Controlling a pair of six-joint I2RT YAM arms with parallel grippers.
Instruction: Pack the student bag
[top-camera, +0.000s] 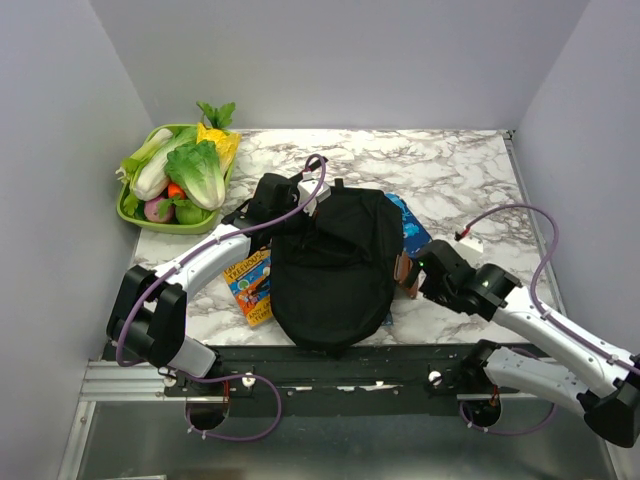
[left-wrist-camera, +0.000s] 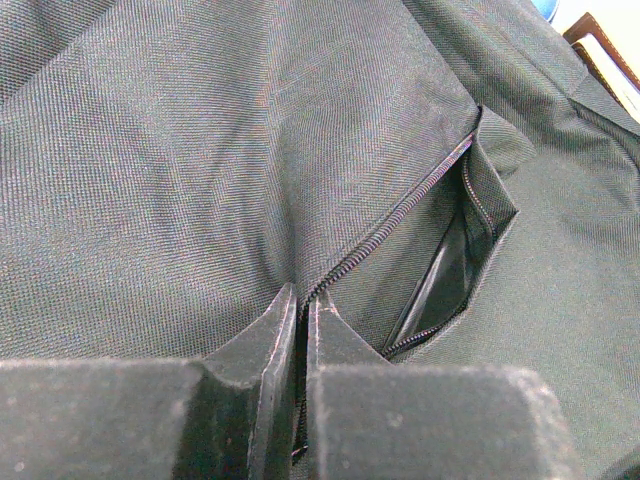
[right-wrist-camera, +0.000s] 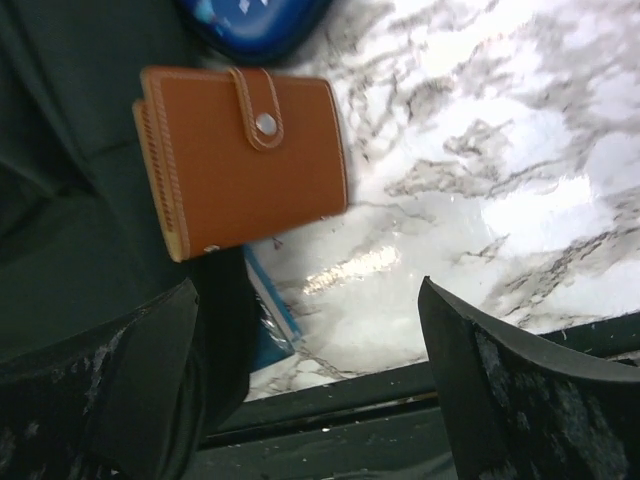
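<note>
The black backpack (top-camera: 335, 290) lies in the middle of the counter with its zipper partly open. In the left wrist view my left gripper is shut on the bag's zippered fabric edge (left-wrist-camera: 400, 215). My right gripper stands open over the counter at the bag's right side, nothing between its fingers. Just beyond it a brown leather wallet (right-wrist-camera: 245, 160) leans on the bag's edge. A dark blue rounded object (right-wrist-camera: 255, 20) lies behind the wallet. A blue item (right-wrist-camera: 270, 330) shows partly under the bag, and an orange-blue book (top-camera: 243, 290) lies at its left.
A green basket of vegetables (top-camera: 175, 226) sits at the back left. The marble counter (top-camera: 440, 160) is otherwise clear at the back and right. A dark edge (right-wrist-camera: 400, 385) runs along the front, and walls close in the sides and back.
</note>
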